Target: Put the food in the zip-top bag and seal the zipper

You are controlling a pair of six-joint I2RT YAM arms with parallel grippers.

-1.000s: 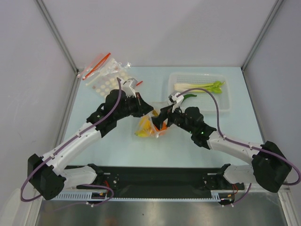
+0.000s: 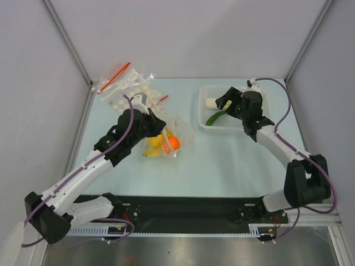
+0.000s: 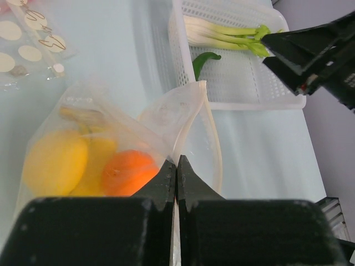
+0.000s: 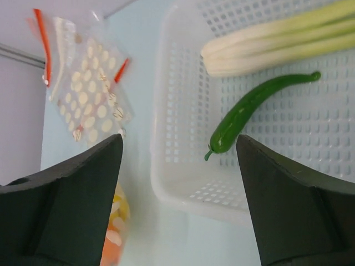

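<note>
A clear zip top bag (image 3: 191,105) holds a yellow fruit (image 3: 55,162), a banana (image 3: 97,160) and an orange one (image 3: 127,170). On the bag's edge my left gripper is shut, the thin film running between its fingers. My right gripper (image 2: 224,101) stands open above the white basket, nothing between its fingers. Below it in the right wrist view lie a green pepper (image 4: 247,111) and pale celery stalks (image 4: 266,50), both inside the basket (image 4: 161,166). The bag's mouth gapes near the left fingertips.
Flat dotted bags (image 2: 130,97) with red zippers lie at the back left. Bare table (image 2: 216,166) stretches in front of the basket. Walls stand close on both sides.
The right gripper has left the bag and moved right and back, over the basket. The left gripper and the filled bag have shifted slightly left.
</note>
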